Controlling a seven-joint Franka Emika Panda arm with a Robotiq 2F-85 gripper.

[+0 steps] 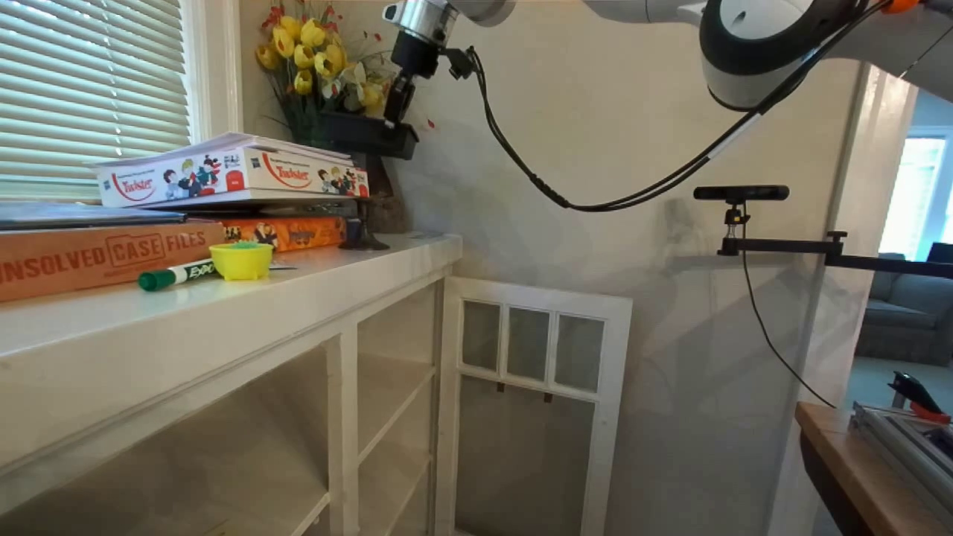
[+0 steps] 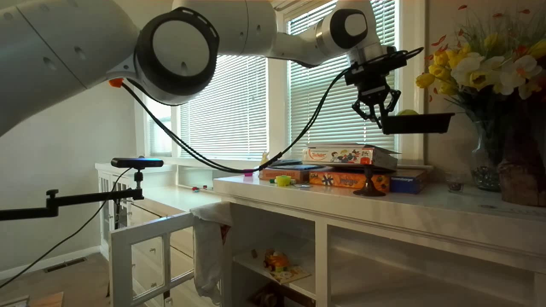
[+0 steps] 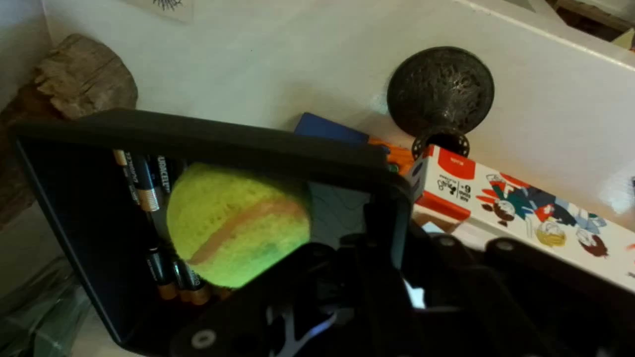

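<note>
A black tray (image 2: pixel 417 124) hangs in the air above the white counter, with my gripper (image 2: pixel 379 123) shut on one of its walls. In the wrist view the near wall of the tray (image 3: pixel 238 140) runs into the dark fingers, whose tips are partly hidden. Inside the tray lie a yellow-green ball (image 3: pixel 238 223) with a reddish stripe and several batteries (image 3: pixel 146 184). From the side, in exterior view 1, the tray (image 1: pixel 366 135) looks roughly level, in front of the flowers and higher than the Twister box (image 1: pixel 290 173).
Stacked game boxes (image 2: pixel 348 179) and a dark metal candlestick (image 2: pixel 369 184) stand below. Flowers in a glass vase (image 2: pixel 483 143) and a wood log (image 3: pixel 89 77) are close by. A yellow cup (image 1: pixel 241 260) and green marker (image 1: pixel 174 274) sit near the counter edge. Open shelves lie beneath.
</note>
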